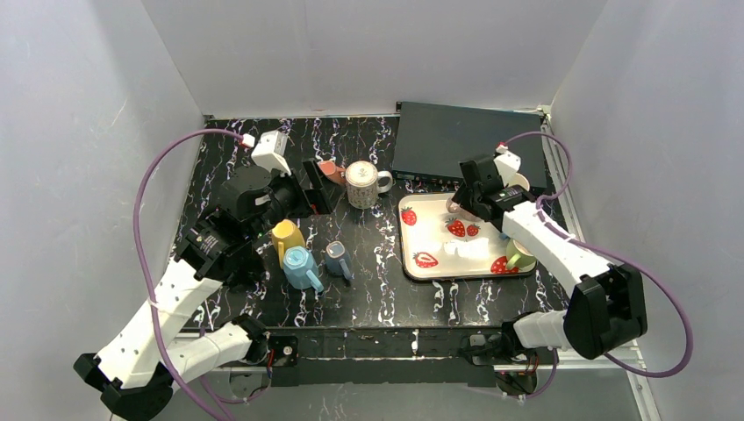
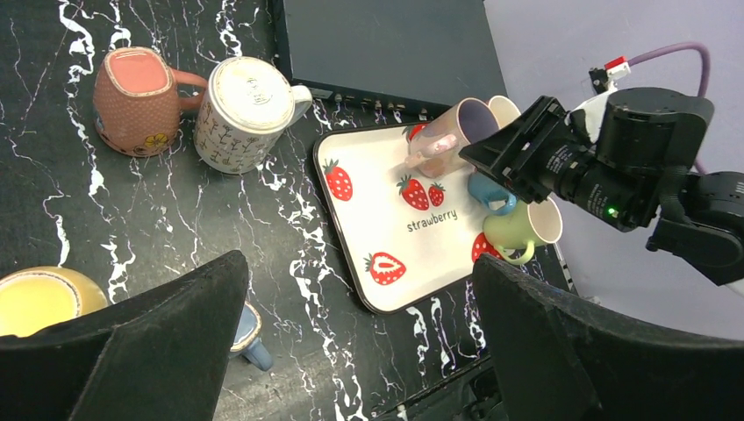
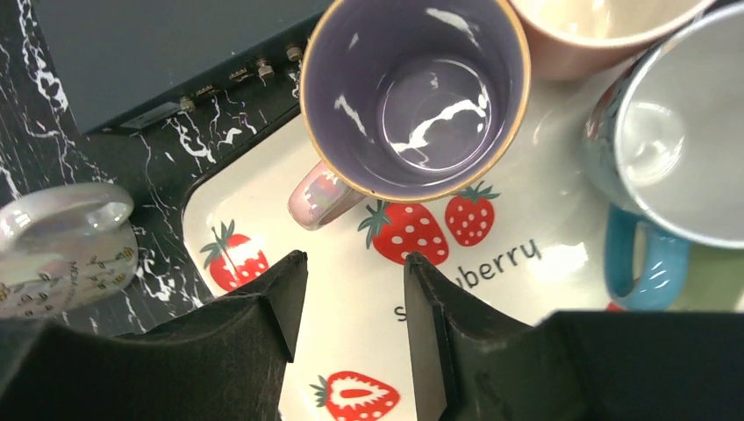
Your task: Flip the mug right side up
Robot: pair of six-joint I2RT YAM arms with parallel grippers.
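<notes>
A pink mug with purple interior point(image 3: 412, 105) sits on the strawberry tray point(image 2: 368, 246); from my right wrist it shows its open top, handle toward lower left. My right gripper hangs over the tray beside this mug, part open, nothing visible between its fingers. A white patterned mug point(image 1: 361, 193) stands left of the tray with its base or lid-like top facing up; a light blue mug point(image 1: 298, 263) also appears upside down. My left gripper is open above the left side of the table, holding nothing.
A coral mug point(image 2: 132, 105), yellow mug point(image 1: 285, 235) and small grey-blue mug point(image 1: 337, 256) stand at left. More mugs, including a green one point(image 2: 518, 228), crowd the tray's right side. A dark flat box point(image 1: 452, 132) lies behind. Marble table is clear between left mugs and tray.
</notes>
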